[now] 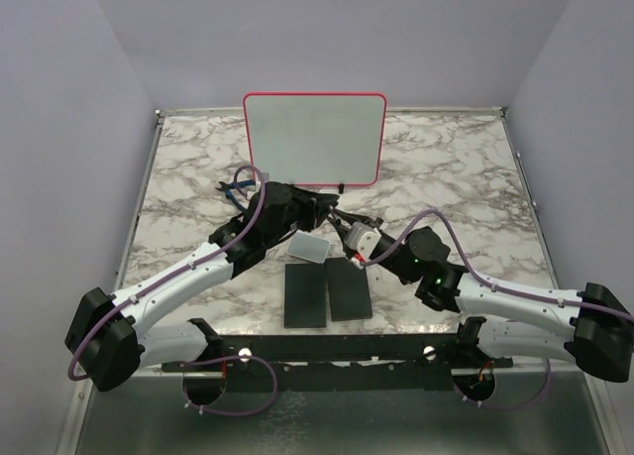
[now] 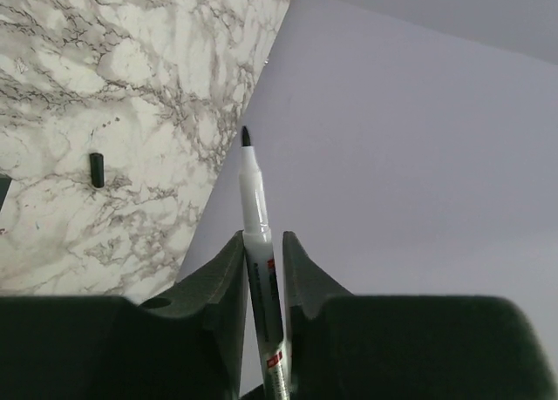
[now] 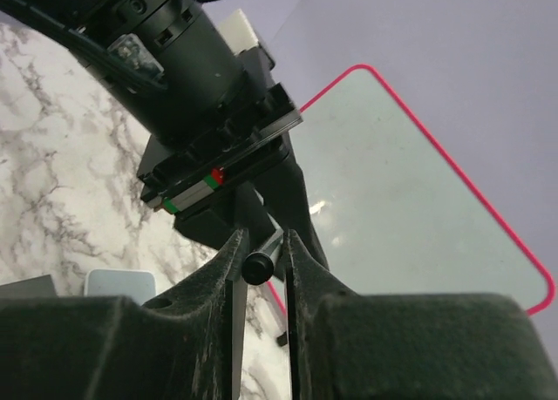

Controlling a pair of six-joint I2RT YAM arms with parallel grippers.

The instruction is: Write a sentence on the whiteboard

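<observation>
A white marker (image 2: 255,200) with a dark writing tip points away from my left gripper, whose fingers are slightly open around its barrel. In the right wrist view the marker's round black end (image 3: 259,267) sits between the tips of my right gripper, which are still slightly open around it. From above, the two grippers meet in front of the whiteboard (image 1: 315,138), and the arms hide most of the marker. The whiteboard has a red-pink rim and stands at the back of the table; no writing shows on it.
Two dark pads (image 1: 305,296) and a white rectangular block (image 1: 309,247) lie near the front middle. Blue-black items (image 1: 238,189) lie left of the board. A small black piece (image 2: 97,170) is on the marble. Clear marble extends at right.
</observation>
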